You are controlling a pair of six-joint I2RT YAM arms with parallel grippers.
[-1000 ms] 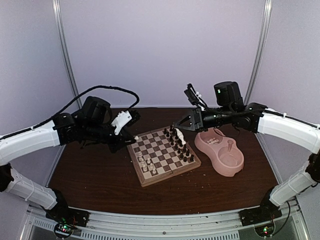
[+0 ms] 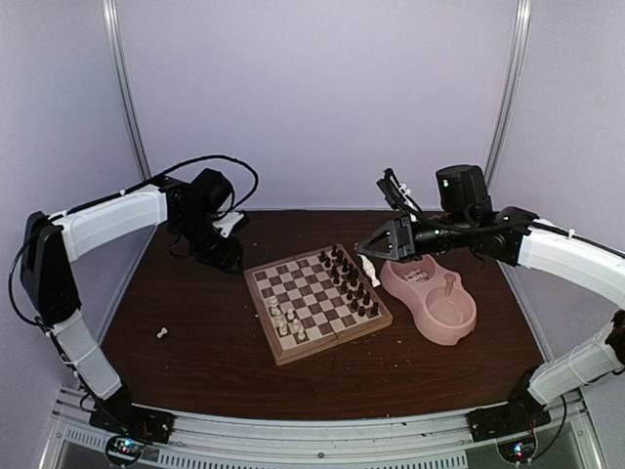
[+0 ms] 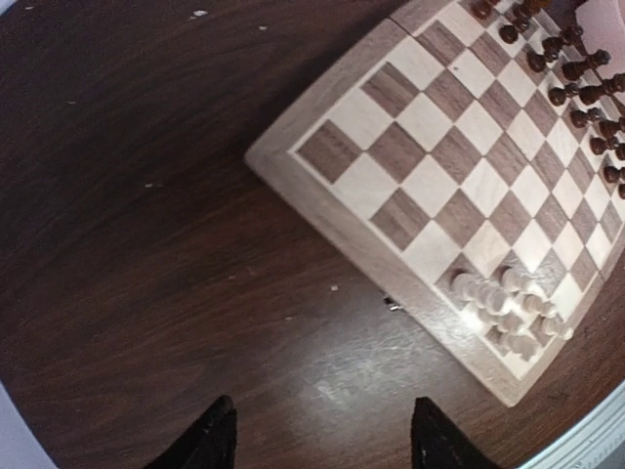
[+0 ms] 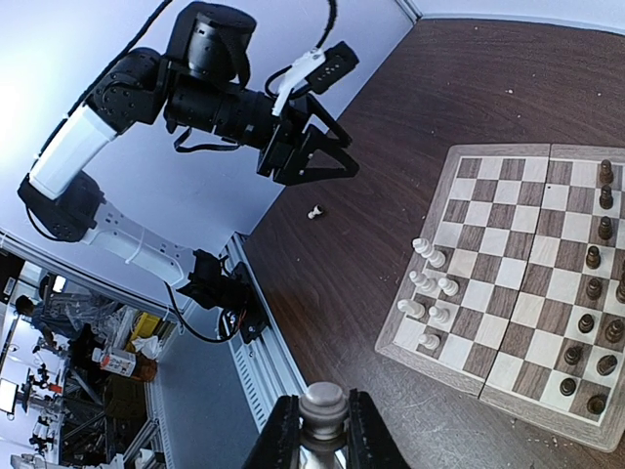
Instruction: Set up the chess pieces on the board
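Note:
The chessboard (image 2: pixel 317 303) lies mid-table, with dark pieces (image 4: pixel 595 287) along its right side and several white pieces (image 4: pixel 439 315) clustered at its near-left corner. My left gripper hangs left of the board, fingers apart, nothing between them. My right gripper is shut on a white chess piece (image 4: pixel 322 405), held above the board's right side. A small white piece (image 2: pixel 162 332) lies on the bare wood left of the board.
A pink two-bowl tray (image 2: pixel 437 318) with white pieces in it sits right of the board, under the right arm. The left and front of the table are mostly clear.
My left arm has swung up and back to the left. The small white piece, near that gripper earlier, now lies on the table farther left. The right arm has shifted slightly right.

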